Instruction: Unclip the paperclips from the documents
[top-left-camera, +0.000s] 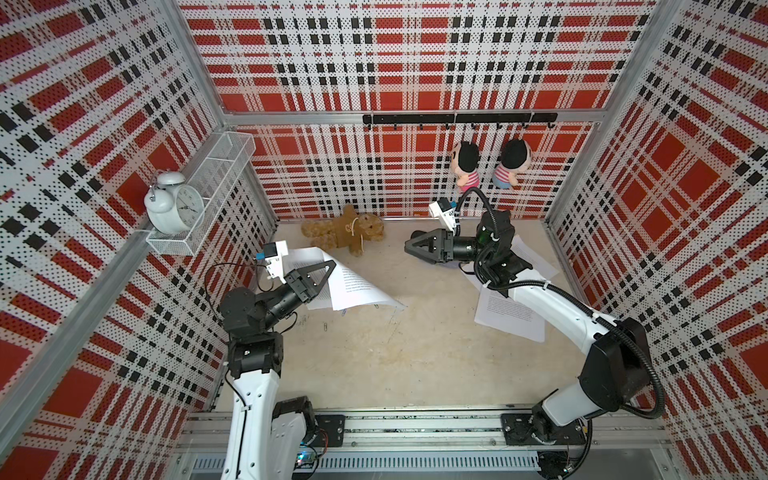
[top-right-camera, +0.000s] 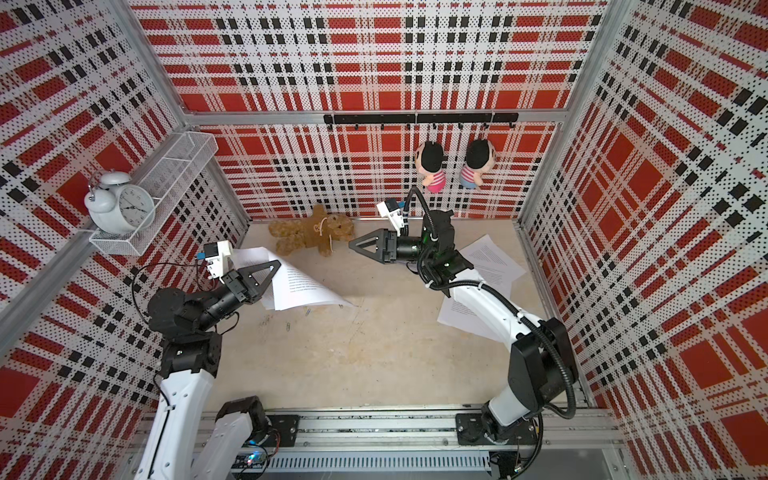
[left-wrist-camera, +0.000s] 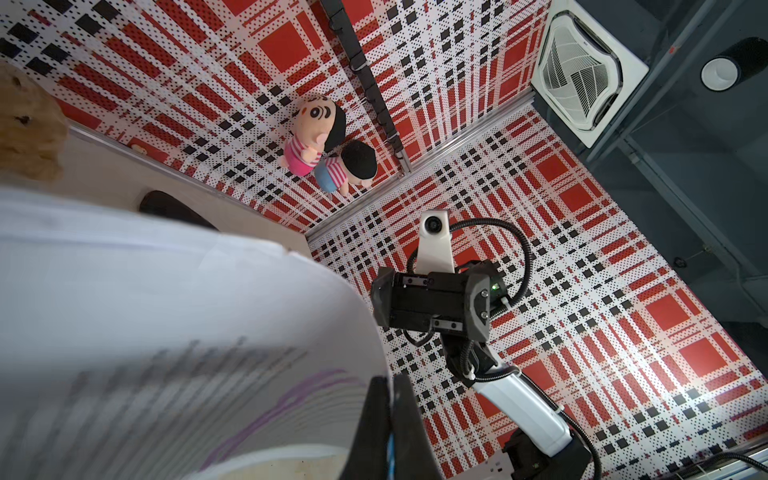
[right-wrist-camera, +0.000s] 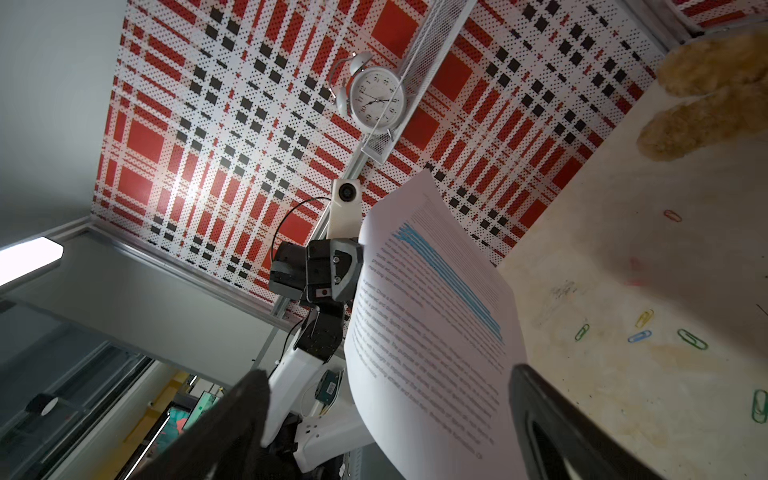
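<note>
By one side edge, my left gripper is shut on a white printed document (top-left-camera: 352, 289), which droops and curls to the right over the table. A blue highlighted block shows on the page in the right wrist view. Clear of the paper, my right gripper (top-left-camera: 406, 245) stands partly open, the fingers (right-wrist-camera: 552, 416) empty. Loose paperclips lie on the table in the right wrist view: a red clip (right-wrist-camera: 672, 216), a yellow clip (right-wrist-camera: 644, 318), a blue clip (right-wrist-camera: 639, 336) and several green ones. No clip shows on the held document's visible parts.
Other printed sheets (top-left-camera: 512, 316) lie at the right, partly under the right arm. A brown teddy bear (top-left-camera: 349, 230) sits at the back left. An alarm clock (top-left-camera: 176, 205) stands on the wall rack. The table's front middle is clear.
</note>
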